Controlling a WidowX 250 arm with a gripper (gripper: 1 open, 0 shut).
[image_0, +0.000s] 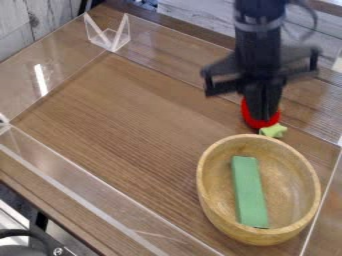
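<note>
My gripper (258, 75) hangs over the back right of the table, blurred by motion, so its fingers are unclear. Just below it a red object (262, 114) is partly visible, with a small light green piece (273, 131) by it. At the front right, a tan bowl (291, 207) holds a long green block (249, 191) lying lengthwise.
A clear V-shaped holder (107, 32) sits at the back left. The wooden table (107, 150) is clear across the middle and left. Dark cables lie at the front left corner.
</note>
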